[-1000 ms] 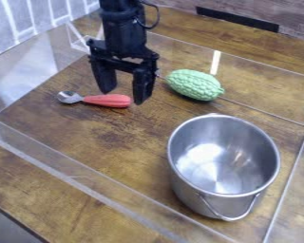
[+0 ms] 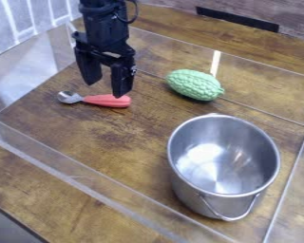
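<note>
My black gripper (image 2: 105, 76) hangs open at the upper left, just above a spoon with a red handle (image 2: 106, 101) and a metal head that lies on the wooden table. Nothing shows between its fingers. A green bumpy vegetable, like a bitter melon (image 2: 194, 84), lies to the right of the gripper. A steel pot (image 2: 222, 166) with a wire handle stands at the lower right, empty.
Clear low walls (image 2: 66, 158) edge the work area on the wooden table (image 2: 123, 138). The middle and left front of that area are free. A pale strip stands behind the melon.
My gripper has moved left, away from the melon, and risen a little; it now hangs more nearly over the spoon. The objects on the table have not moved.
</note>
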